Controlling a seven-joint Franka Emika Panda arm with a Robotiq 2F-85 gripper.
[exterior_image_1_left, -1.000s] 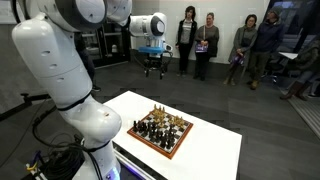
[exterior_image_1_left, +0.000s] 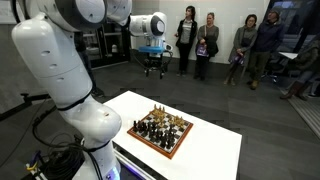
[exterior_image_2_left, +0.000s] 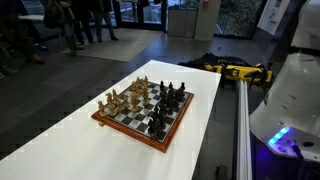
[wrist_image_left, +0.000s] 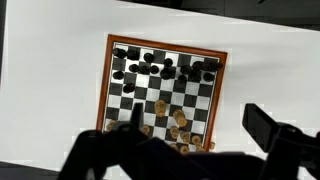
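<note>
A chessboard (exterior_image_1_left: 150, 143) with a brown wooden frame lies on the white table, set with dark and light pieces. Dark pieces (exterior_image_2_left: 157, 124) stand along the side nearer the robot base; light tan pieces (exterior_image_2_left: 112, 104) are gathered toward the opposite side. In the wrist view two tan pieces (wrist_image_left: 160, 107) stand forward near the board's middle. High above the board hangs my gripper (exterior_image_1_left: 154, 71), well clear of every piece. Its two fingers (wrist_image_left: 268, 130) are spread wide apart at the bottom of the wrist view, so it is open and empty.
Bare white table (exterior_image_1_left: 210, 150) surrounds the board, with the widest free room to its right in exterior view 1. Several people (exterior_image_1_left: 204, 45) stand by the far wall, away from the table. Cables lie beside the robot base.
The arm, the board and the pieces show no movement. Among the people at the back there are only slight shifts in posture.
</note>
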